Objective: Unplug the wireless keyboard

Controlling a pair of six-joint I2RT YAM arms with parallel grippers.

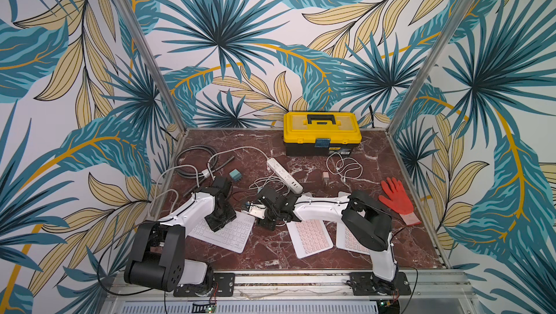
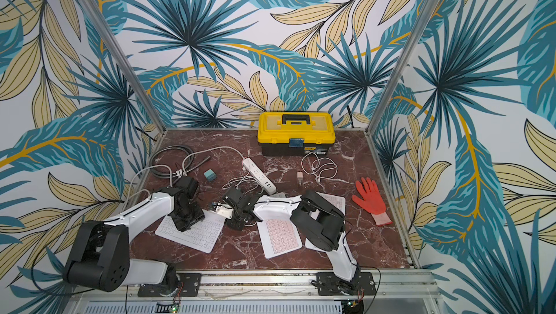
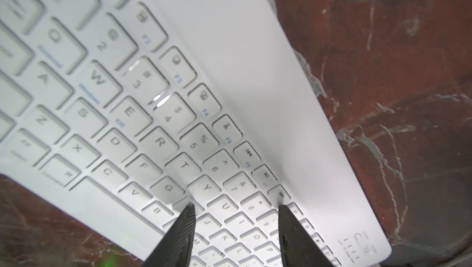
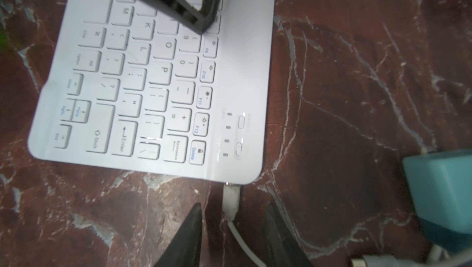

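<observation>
The white keyboard (image 1: 226, 236) lies at the left of the table; the left wrist view shows its keys (image 3: 206, 183) under my left gripper, whose fingers stand apart over the middle keys with nothing visible between them. A cable plug (image 4: 230, 200) sits at the keyboard's end, its white cable trailing down in the right wrist view. My right gripper is open, its fingertips either side of the plug and cable, below the keyboard's edge; whether they touch anything is unclear.
Pink-keyed keyboards (image 1: 307, 238), a power strip (image 1: 283, 175), a teal box (image 4: 437, 193) and coiled cables lie nearby. A yellow toolbox (image 1: 322, 131) stands at the back, a red glove (image 1: 396, 198) at the right. Both arms are close together.
</observation>
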